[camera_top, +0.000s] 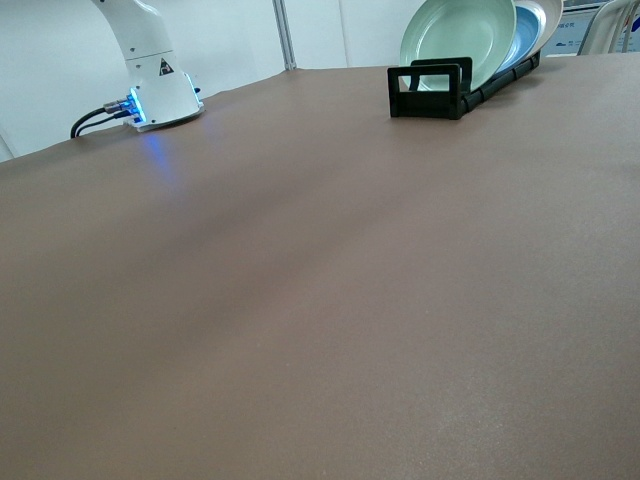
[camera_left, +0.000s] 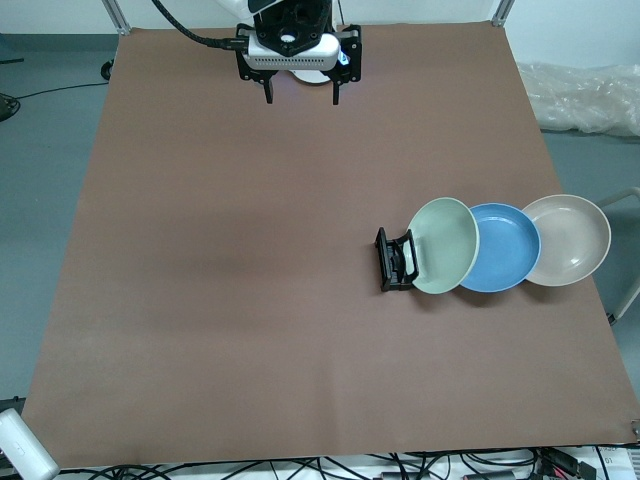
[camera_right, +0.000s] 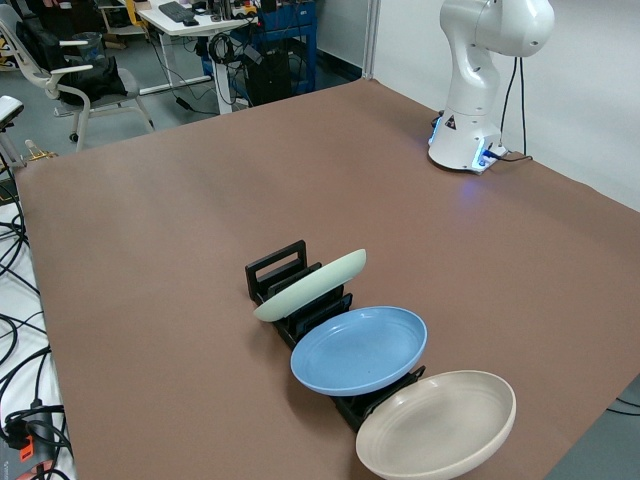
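Observation:
My gripper (camera_left: 302, 92) hangs over the far edge of the brown table in the left view, its two black fingers apart with nothing seen between them. Toward the right side of the table, a black rack (camera_left: 393, 262) holds a pale green plate (camera_left: 445, 245), a blue plate (camera_left: 501, 247) and an off-white plate (camera_left: 566, 240) in a row. The right view shows the plates tilted in the rack's slots, the green one (camera_right: 310, 286) at the end nearest the arm's base (camera_right: 465, 135). The gripper is well apart from the rack.
The rest of the tabletop (camera_left: 230, 250) is bare. Cables and devices (camera_left: 560, 462) line the near edge, with a white cylinder (camera_left: 25, 447) at the near left. A clear plastic bundle (camera_left: 585, 98) lies beyond the right edge.

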